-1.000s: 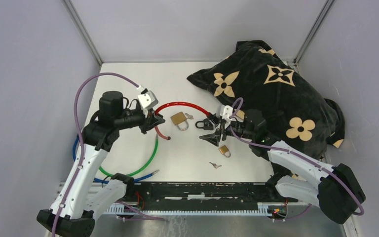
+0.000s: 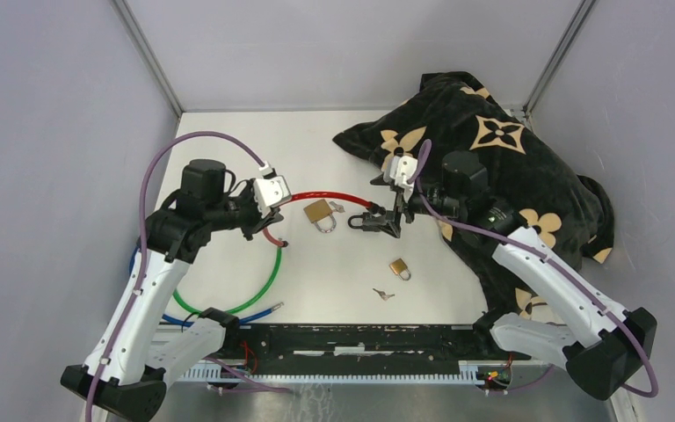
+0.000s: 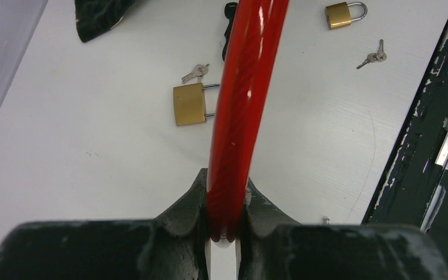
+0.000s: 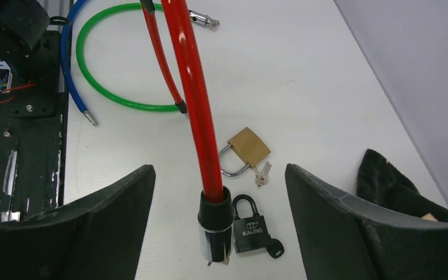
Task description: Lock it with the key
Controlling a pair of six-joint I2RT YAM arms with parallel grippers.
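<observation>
A red cable lock (image 2: 332, 194) arcs above the table. My left gripper is shut on its red tube (image 3: 249, 87), with one finger against each side. The tube's black collar (image 4: 215, 216) and metal end (image 4: 216, 245) reach between the spread fingers of my right gripper, which stands open without touching them. Below hangs the other red end (image 4: 164, 64), with a black tip. No key is in either gripper. One pair of keys (image 3: 198, 72) lies beside the large brass padlock (image 3: 189, 105), another pair (image 3: 373, 56) near the small brass padlock (image 3: 339, 16).
A black padlock (image 4: 251, 233) lies beneath the right gripper. Green (image 2: 268, 283) and blue (image 2: 259, 316) cable locks lie at the front left. Dark patterned cloth (image 2: 510, 176) covers the right side. The table's front middle has a small brass padlock and a pair of keys on it.
My right gripper now stands farther back. The left gripper shifted slightly toward the front, carrying the red cable.
</observation>
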